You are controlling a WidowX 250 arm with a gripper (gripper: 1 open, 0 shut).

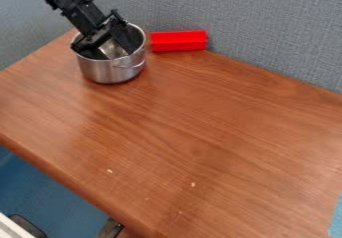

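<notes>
A steel pot [114,68] stands at the back left corner of the wooden table. The black arm reaches down from the upper left, and my gripper [102,48] is lowered into the pot's mouth. Its fingertips are partly hidden by the pot, and whether anything is between them does not show clearly.
A red block [179,41] lies right of the pot against the grey padded wall [254,32]. The rest of the wooden table [201,152] is clear, with its front left edge above a blue floor.
</notes>
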